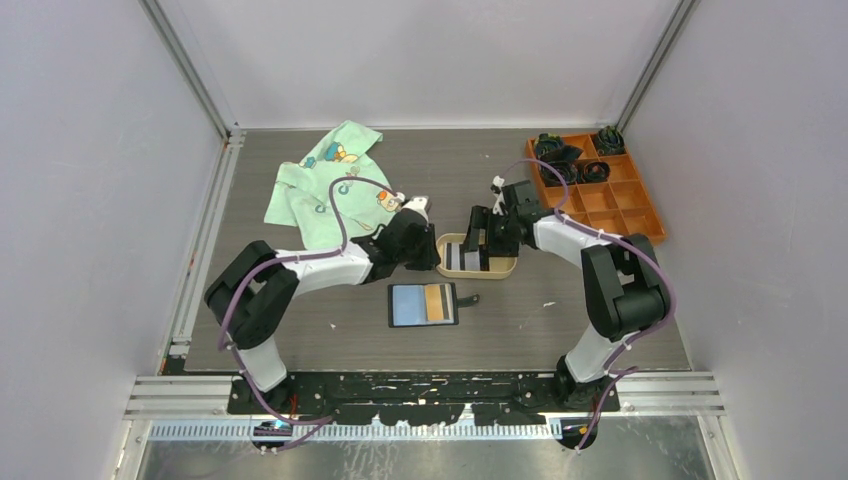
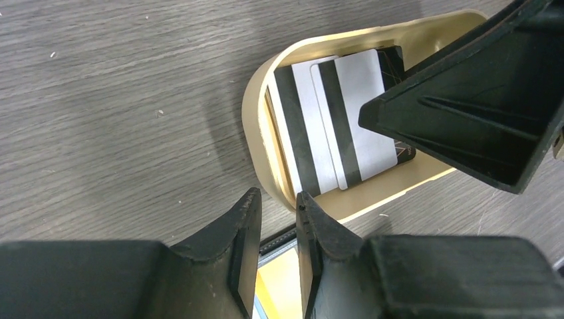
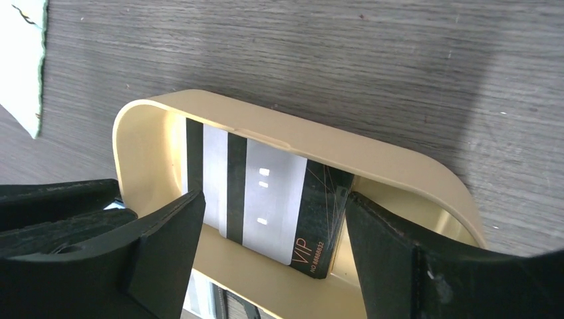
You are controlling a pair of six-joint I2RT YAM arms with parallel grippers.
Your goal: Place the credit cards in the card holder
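The tan box [image 2: 256, 126] holds several cards [image 3: 269, 206], the dark VIP card [image 3: 312, 226] at one end. My left gripper is at the box's left end, shut on its wall, with a narrow gap between the fingertips. My right gripper is over the box with fingers spread part open, one fingertip down at the VIP card's edge; whether it touches is unclear. The card holder [image 1: 405, 305] lies open in front of the box, showing blue and tan cards or pockets.
An orange organiser [image 1: 625, 205] with black items stands at the back right. A mint cloth [image 1: 310, 190] lies at the back left. Bare table [image 1: 520, 330] shows at the front right and left. Both grippers crowd the box.
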